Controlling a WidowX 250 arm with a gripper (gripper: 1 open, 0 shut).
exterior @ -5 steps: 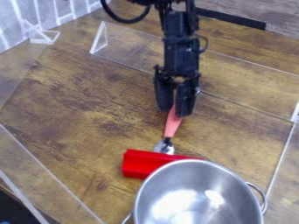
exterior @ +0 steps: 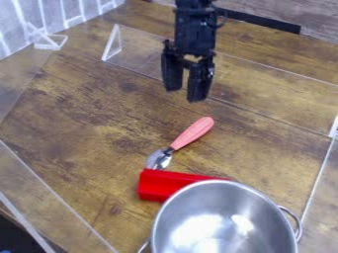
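Note:
My black gripper [exterior: 187,71] hangs open over the upper middle of the wooden table, nothing between its fingers. Below it lies a utensil with a pink handle [exterior: 193,131] and a shiny metal head [exterior: 160,159] pointing down-left. A red block [exterior: 164,184] lies just below the utensil, partly behind a large steel pot [exterior: 222,229] at the bottom right.
The wooden table [exterior: 79,119] has wide clear areas left and right. A white rack [exterior: 42,25] stands at the top left, and clear panels edge the workspace at the sides.
My gripper has risen away from the pink-handled utensil. Since about a second ago, the utensil has turned, its head now further left.

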